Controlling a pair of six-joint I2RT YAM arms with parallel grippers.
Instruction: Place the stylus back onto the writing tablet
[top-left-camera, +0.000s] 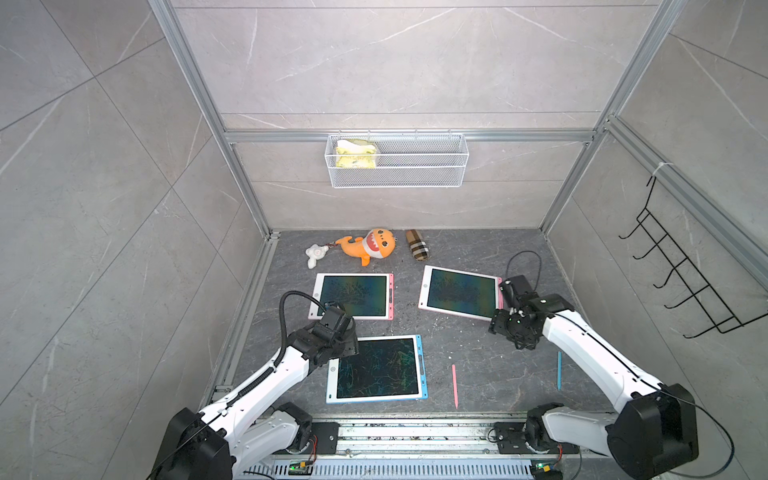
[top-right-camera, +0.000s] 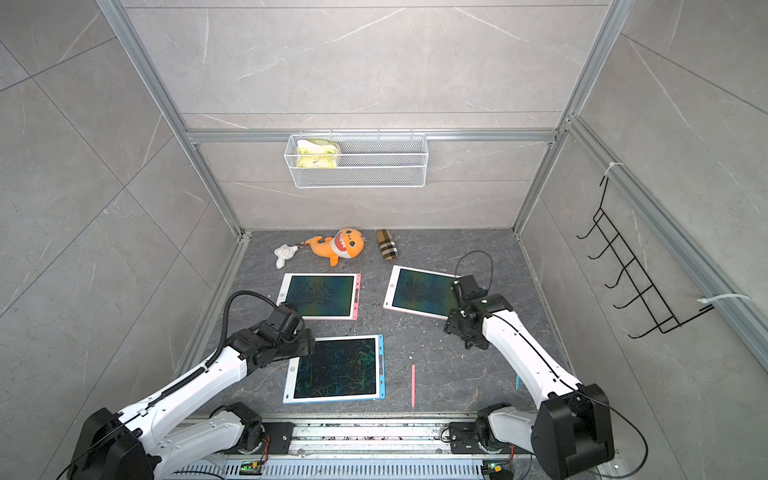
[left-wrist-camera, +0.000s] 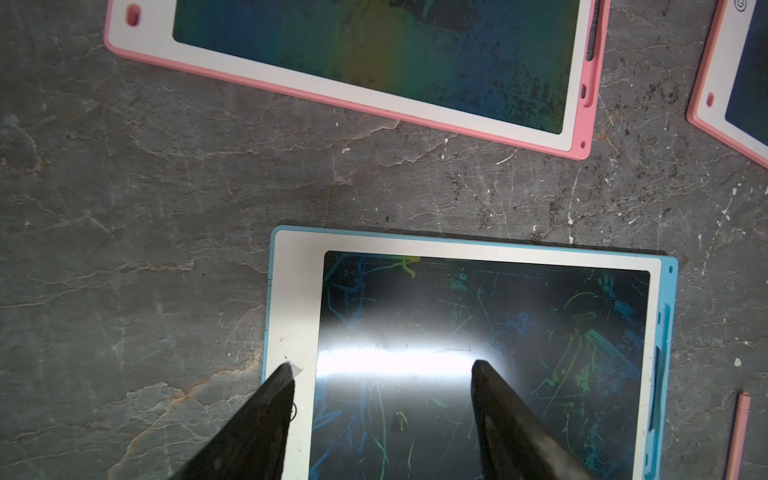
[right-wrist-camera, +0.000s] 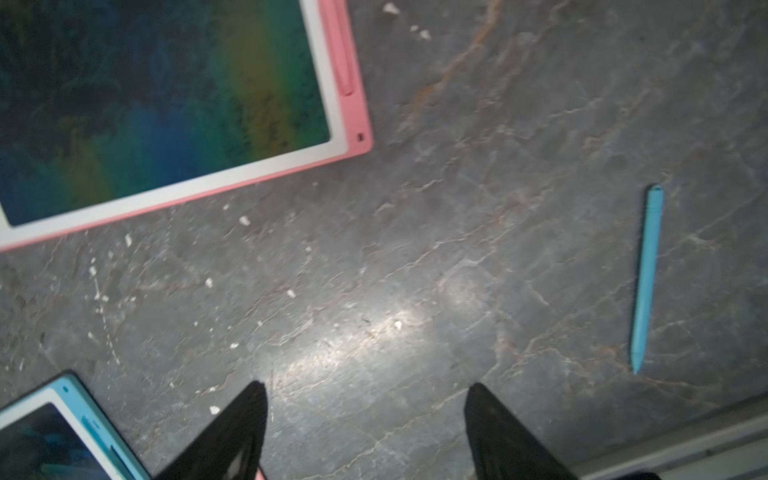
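A blue stylus (right-wrist-camera: 646, 280) lies loose on the grey floor at the right, also visible in the top left view (top-left-camera: 559, 370). A pink stylus (top-left-camera: 455, 386) rests on the floor right of the blue-edged tablet (top-left-camera: 377, 368), whose slot shows dark in the left wrist view. Two pink-edged tablets lie behind: a left one (top-left-camera: 353, 296) and a right one (top-left-camera: 461, 291), the latter with a pink strip in its slot. My left gripper hangs open over the blue tablet. My right gripper, open and empty, hovers over bare floor left of the blue stylus.
An orange shark toy (top-left-camera: 366, 246), a small white toy (top-left-camera: 317, 255) and a plaid roll (top-left-camera: 417, 245) sit along the back. A wire basket (top-left-camera: 424, 164) is on the back wall, a black hook rack (top-left-camera: 680, 272) on the right wall. Floor around the blue stylus is clear.
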